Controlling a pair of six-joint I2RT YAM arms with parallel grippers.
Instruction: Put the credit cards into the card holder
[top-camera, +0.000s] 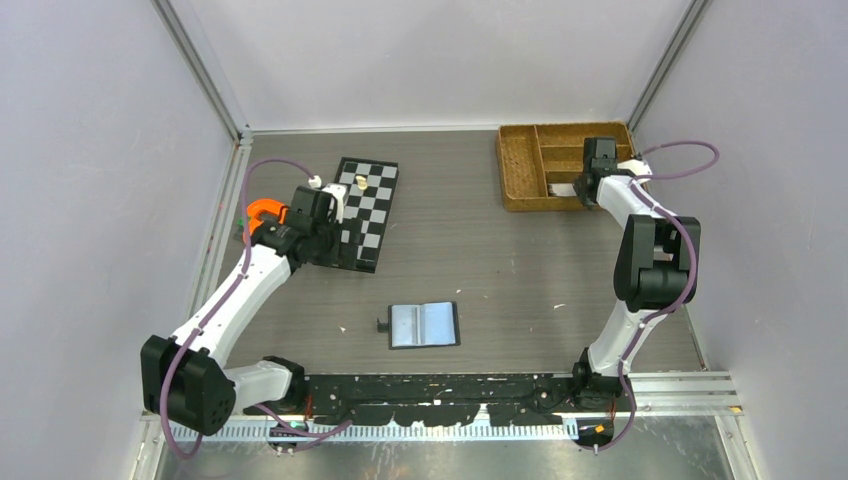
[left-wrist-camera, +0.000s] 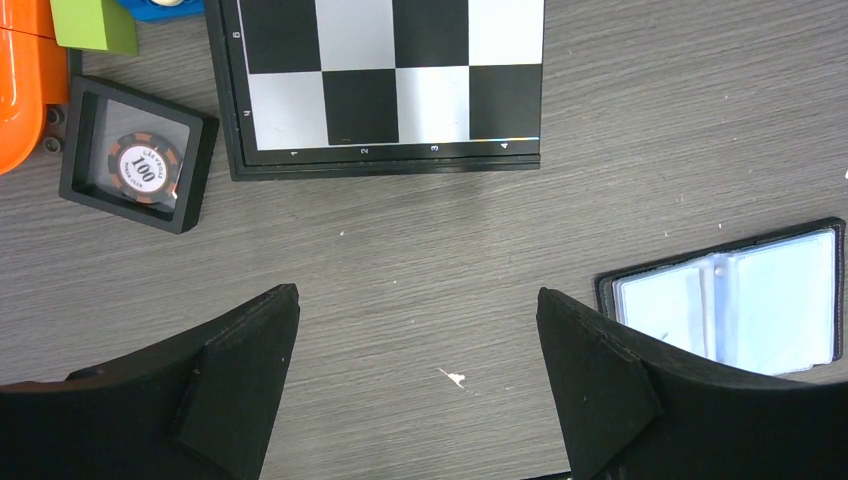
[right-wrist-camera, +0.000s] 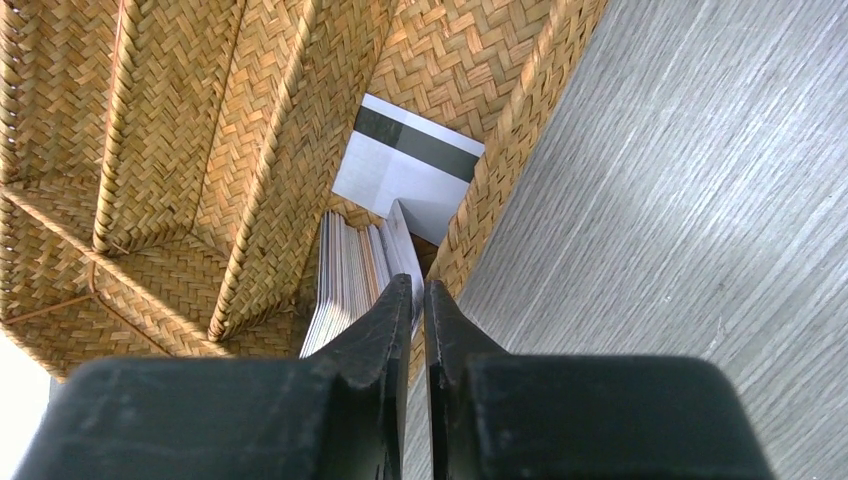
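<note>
The card holder (top-camera: 424, 325) lies spread flat on the near middle of the table, showing pale clear sleeves; the left wrist view also has the holder (left-wrist-camera: 780, 300) at its right side. Several credit cards (right-wrist-camera: 345, 265) stand on edge as a stack in a compartment of the woven basket. One outer card (right-wrist-camera: 400, 245) leans apart from them. Another card (right-wrist-camera: 415, 160) with a dark stripe lies flat. Over the basket's near wall, my right gripper has its fingertips close together at the leaning card; whether they grip it is unclear. My left gripper is open and empty.
The woven basket (top-camera: 518, 165) has several compartments and sits at the back right. Below my left arm are a chessboard (top-camera: 368, 215), an orange object (top-camera: 262, 208) and a framed poker chip (left-wrist-camera: 142, 165). Bare table separates holder and basket.
</note>
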